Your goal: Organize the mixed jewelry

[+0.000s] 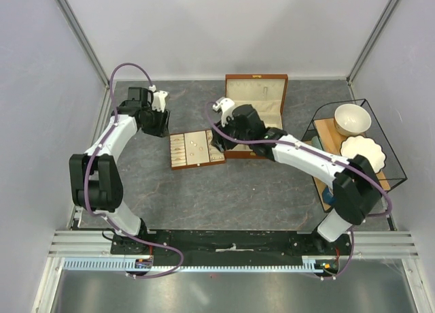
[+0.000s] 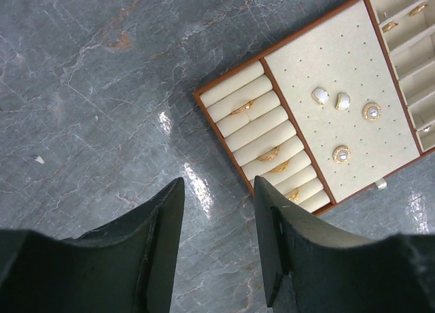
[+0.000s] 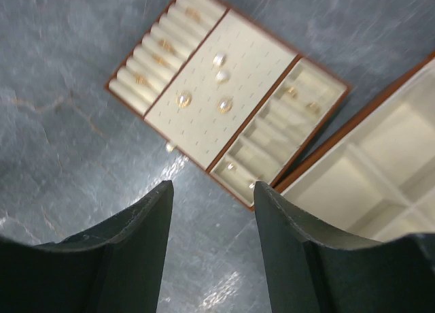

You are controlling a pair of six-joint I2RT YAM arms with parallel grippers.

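A wooden jewelry tray (image 1: 197, 150) lies mid-table, with gold rings in padded rolls (image 2: 262, 139), a centre panel (image 2: 326, 136) holding several pearl pieces, and gold items in small compartments (image 3: 285, 122). The larger lidded jewelry box (image 3: 387, 177) stands against its right side, its sections empty where visible. My left gripper hangs left of the tray, fingers apart with nothing between them. My right gripper is over the right part of the tray, open and empty, hiding some of it in the top view.
At the right edge a wire rack (image 1: 394, 180) holds a white bowl (image 1: 352, 117) and a scalloped plate (image 1: 363, 152). Bare marble table surrounds the tray at front and left.
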